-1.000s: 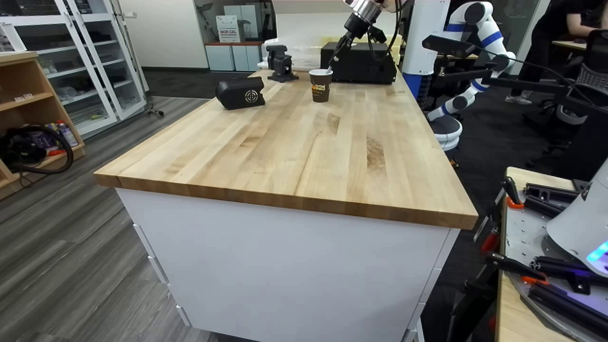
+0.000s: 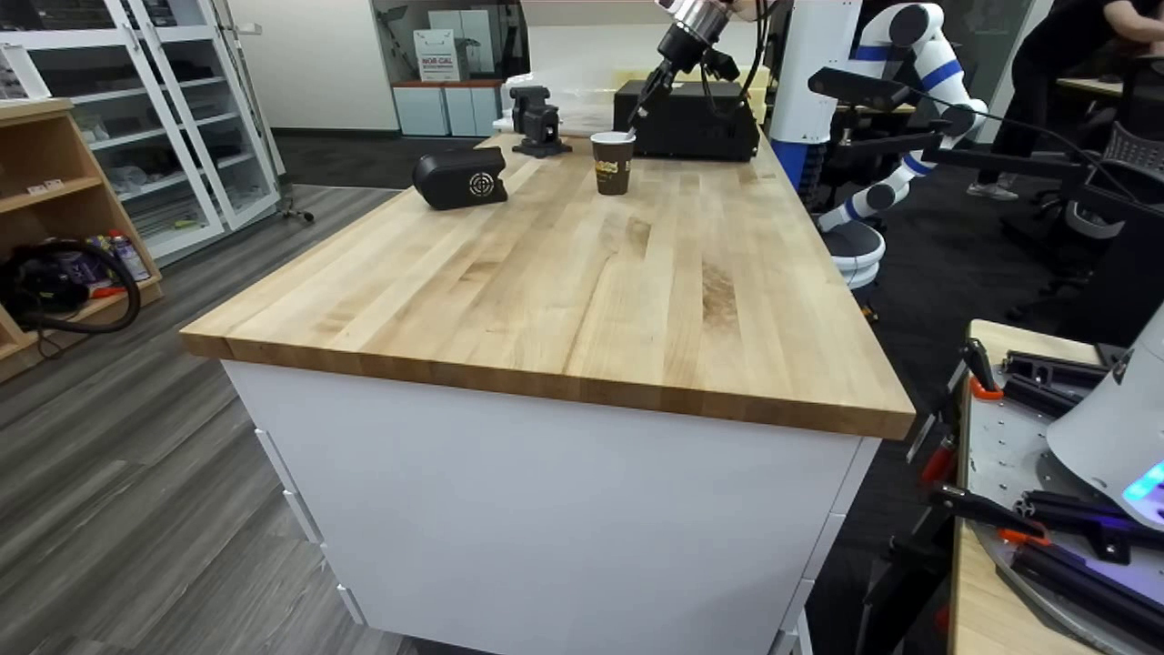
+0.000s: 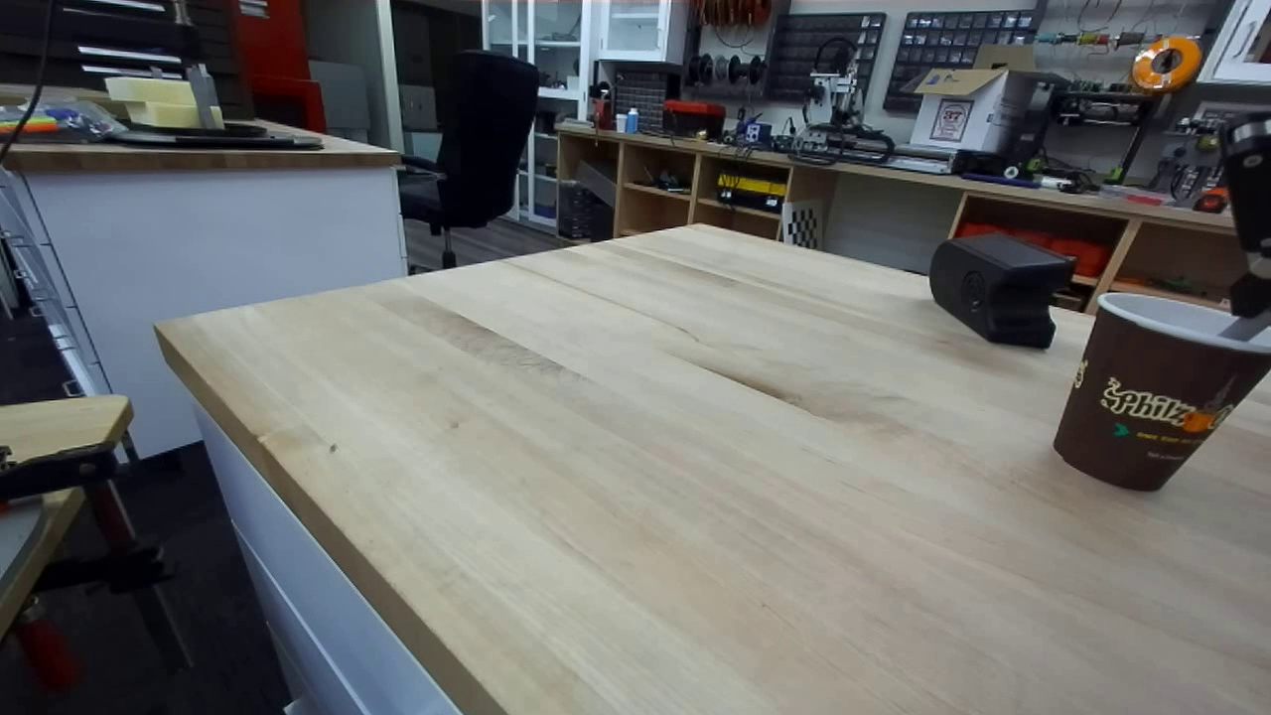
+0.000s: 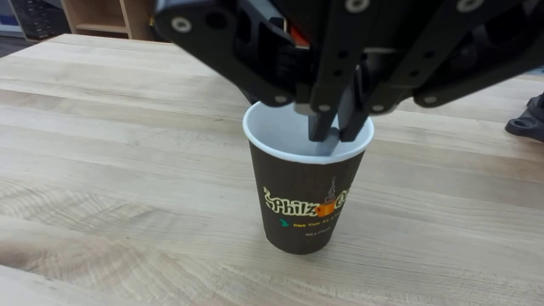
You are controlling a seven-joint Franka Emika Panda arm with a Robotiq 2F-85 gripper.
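Note:
A dark brown paper cup (image 4: 301, 204) with a white rim and yellow lettering stands upright on the wooden table. It also shows in exterior view 1, and at the right edge of exterior view 2. Black fingers of my gripper reach over its rim, tips inside the mouth. They are shut on a thin pale grey utensil (image 4: 329, 145), perhaps a spoon or stirrer, which slants down into the cup. Its lower end is hidden by the cup wall.
A black rounded block (image 2: 460, 179) lies left of the cup in exterior view 1. Behind are a black mount (image 2: 536, 118) and a black box (image 2: 693, 120). The near part of the tabletop (image 2: 546, 317) is bare.
In exterior view 1 the cup has shifted very slightly to the left, and the gripper is almost where it was. The person in the background has moved.

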